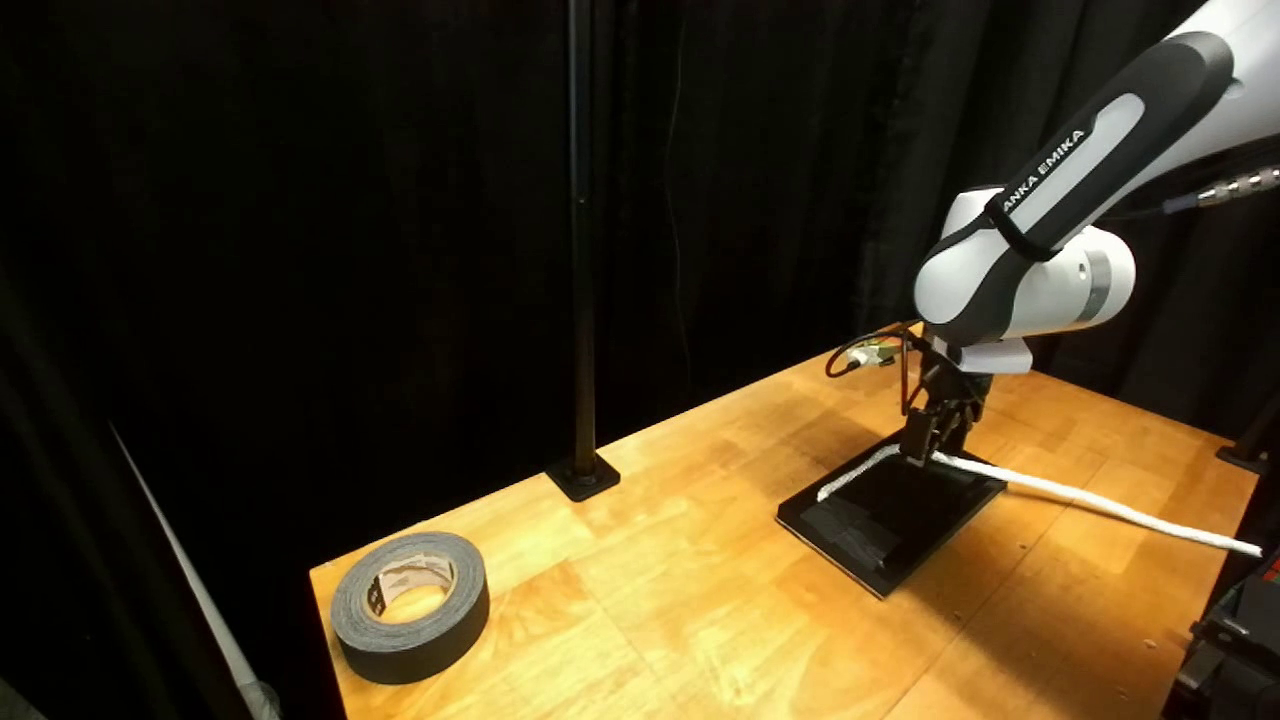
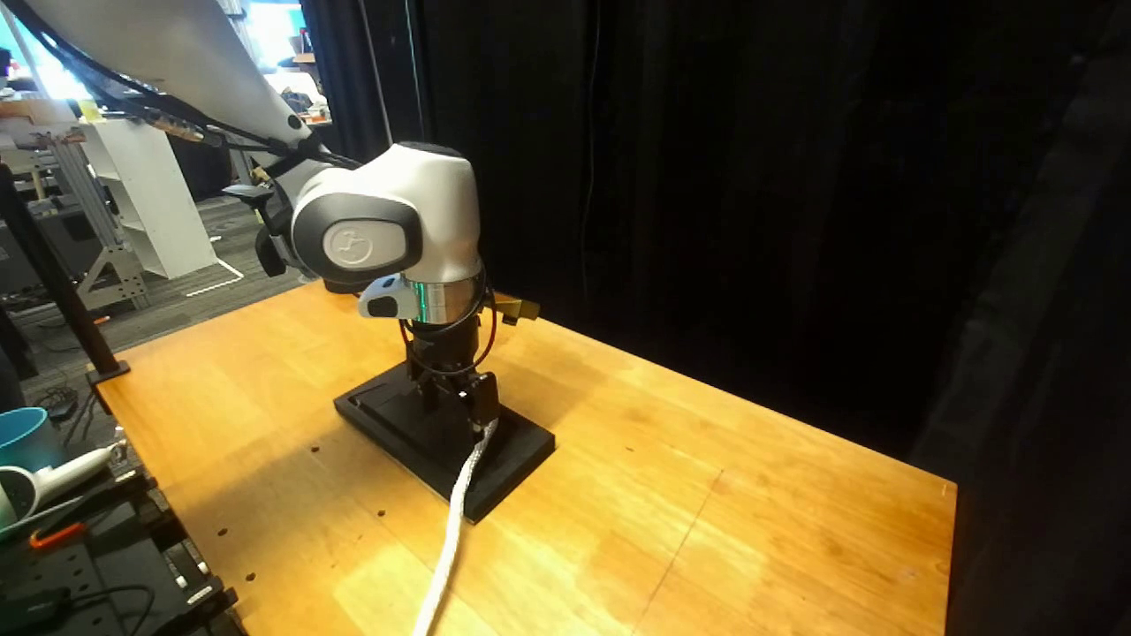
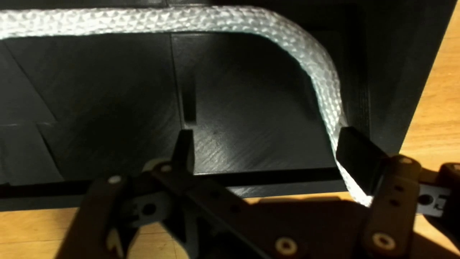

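A white braided rope [image 3: 317, 64] runs across the black tray [image 3: 107, 86] in the wrist view, bends at one corner and passes beneath my right-hand finger. My gripper is open, its fingers wide apart, with tray floor and a strip of the rope showing between them. The right finger [image 3: 360, 157] overlaps the rope in this view; whether it touches cannot be told. From exterior view 1, the gripper [image 1: 930, 456] is low over the tray [image 1: 864, 558], and the rope [image 1: 1116, 510] trails off over the table toward the right edge. Exterior view 2 shows the rope [image 2: 453, 519] leaving the tray [image 2: 519, 450] toward the camera.
A roll of grey tape [image 1: 408, 648] lies at the table's far left corner. On the table, at its back edge, stands a black post on a foot [image 1: 584, 478]. Between tape and tray the wooden table [image 1: 672, 588] is clear. Black curtains hang behind.
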